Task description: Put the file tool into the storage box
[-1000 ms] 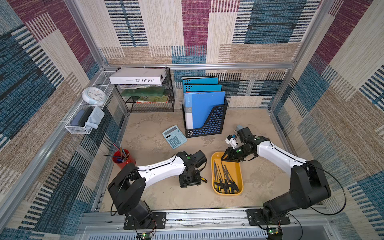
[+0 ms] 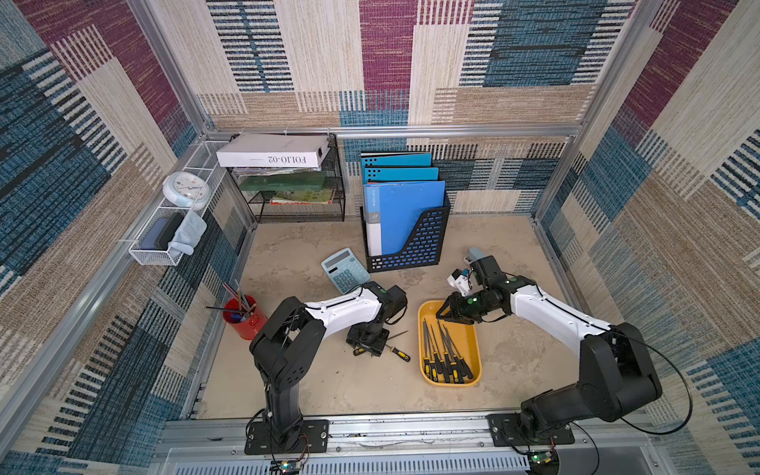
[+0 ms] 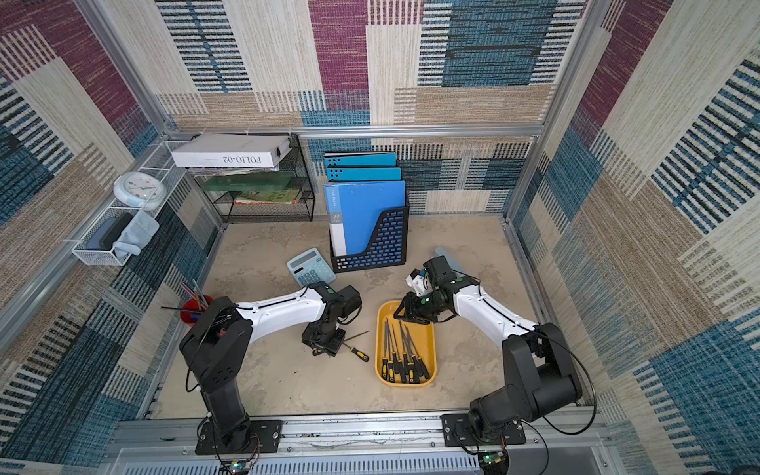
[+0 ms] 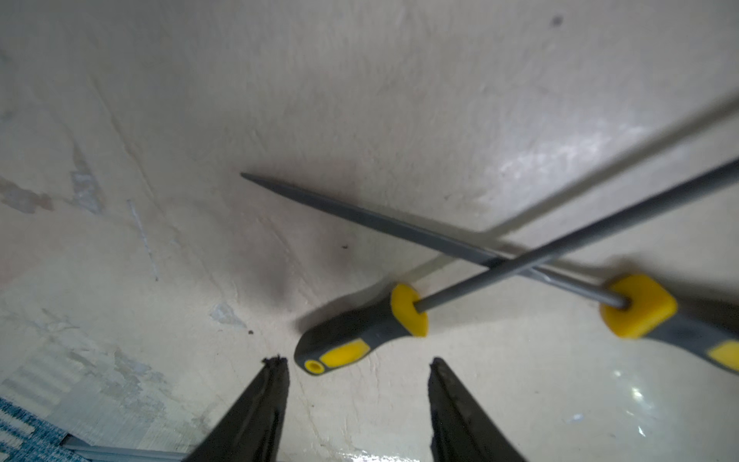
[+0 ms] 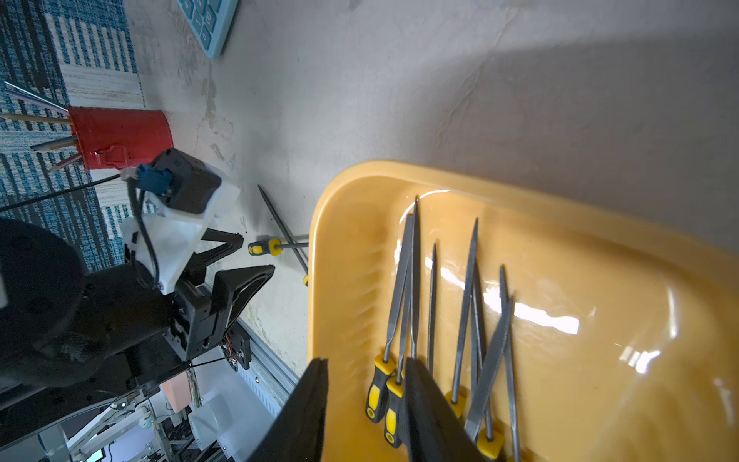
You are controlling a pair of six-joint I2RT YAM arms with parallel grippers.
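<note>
Two files with black-and-yellow handles lie crossed on the table in the left wrist view. The upper file (image 4: 358, 332) has its shaft resting over the shaft of the lower file (image 4: 639, 304). My left gripper is part open above the table, with the upper file's handle just ahead of its fingertips and nothing between them. The yellow storage box (image 2: 477, 340) stands to the right, holding several files (image 5: 469, 323) side by side. Over the far end of that box my right gripper hangs open and empty, its fingers above the files inside.
A light blue calculator (image 2: 345, 270) lies behind the left gripper, and a black file rack (image 2: 407, 257) with blue folders stands further back. At the left is a red pen cup (image 2: 247, 320). The table's front left is clear.
My left arm has swung, its gripper shifting back from the front of the table and turning over the crossed files, which now show more. The right arm has barely moved.
</note>
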